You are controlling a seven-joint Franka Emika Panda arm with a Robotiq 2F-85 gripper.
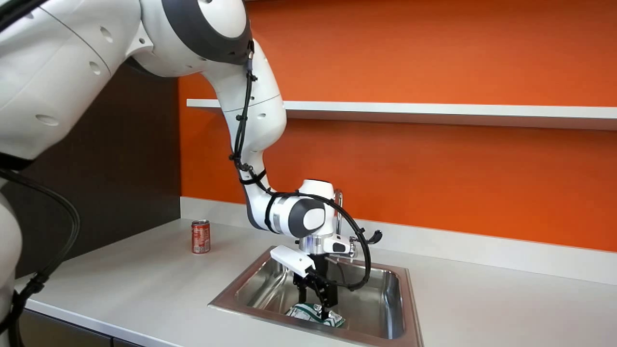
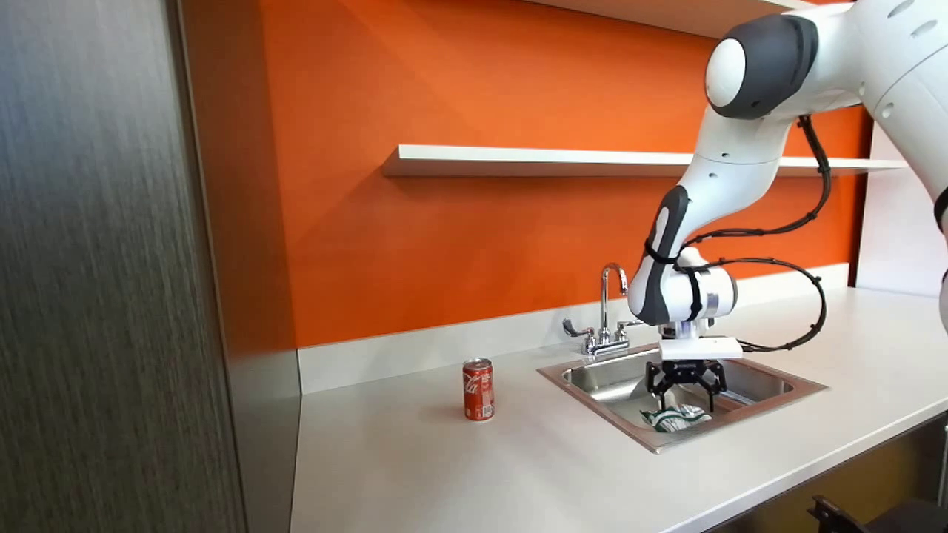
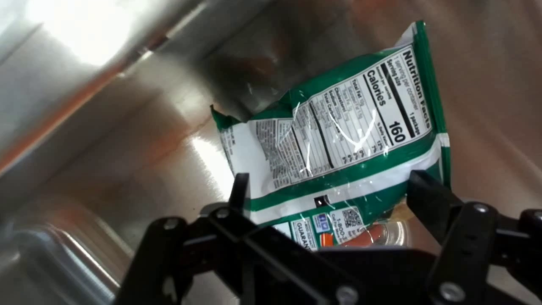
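Inside the steel sink [image 1: 411, 306] lies a green and white snack bag [image 3: 350, 117], its nutrition label facing up. My gripper is open just above it, reaching down into the basin. In the wrist view one black finger [image 3: 240, 190] stands at the bag's left side and the other finger [image 3: 427, 190] overlaps its lower right edge. Whether either finger touches the bag cannot be told. From the second exterior view, the gripper [image 2: 686, 404] straddles the bag [image 2: 677, 417] with its fingers apart.
A red soda can [image 2: 478, 391] stands upright on the counter [image 2: 400, 462] left of the sink. Behind the basin rises a chrome faucet [image 2: 606, 311] with handles, close to the arm. A white shelf [image 1: 451, 110] runs along the orange wall. Counter right of the sink is clear.
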